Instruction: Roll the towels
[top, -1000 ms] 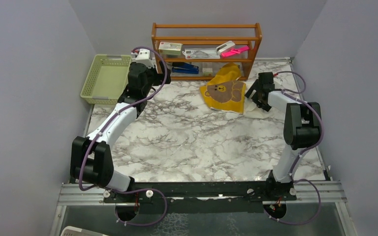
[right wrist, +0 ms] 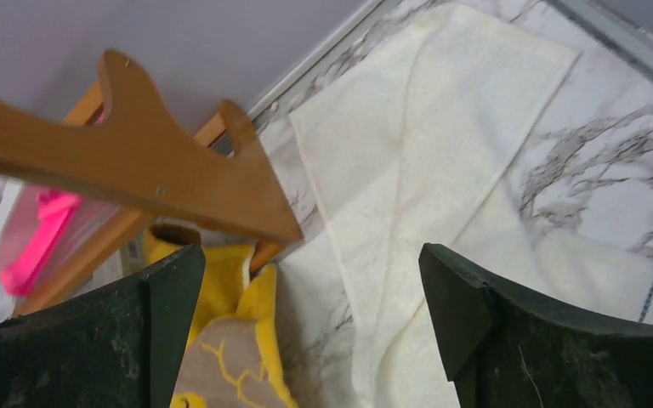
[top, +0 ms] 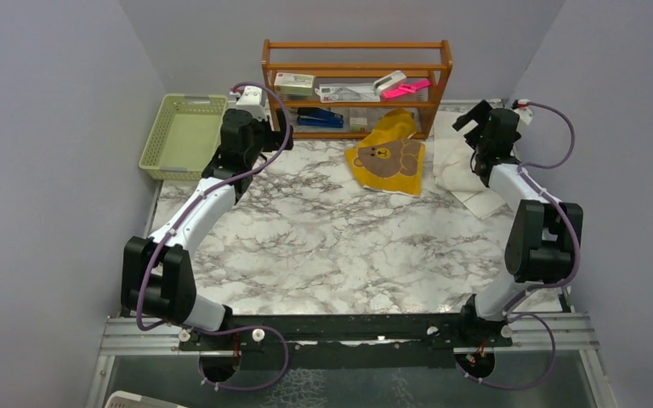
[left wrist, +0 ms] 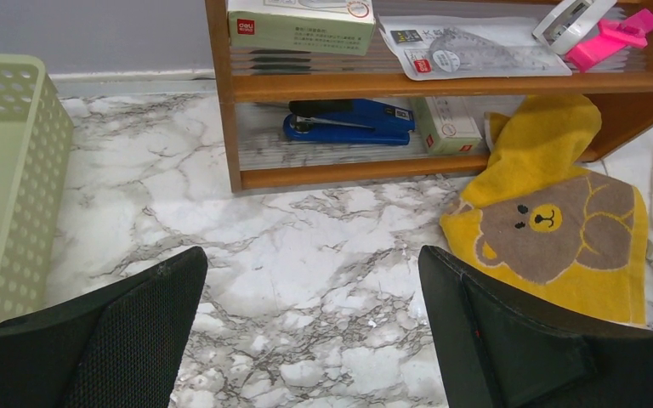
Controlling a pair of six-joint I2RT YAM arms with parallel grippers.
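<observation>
A yellow towel with a brown bear (top: pixel 387 157) lies rumpled in front of the rack, its far end raised against the rack's lower shelf. To its right a white towel (top: pixel 451 170) is spread unevenly over the back right of the table, with folded layers and edges showing in the right wrist view. Over that white towel my right gripper stands open, nothing between its fingers. My left gripper is open too, above bare marble left of the yellow towel and well apart from it.
A wooden rack (top: pixel 357 68) holding stationery boxes, a blue stapler (left wrist: pixel 349 123) and pink tape holder stands at the back. The green basket (top: pixel 146 144) sits at the back left. Marble in the middle and front is clear.
My right gripper moved right and toward the rear wall. The white towel now spreads farther back and to the front. The left arm and yellow towel look unmoved.
</observation>
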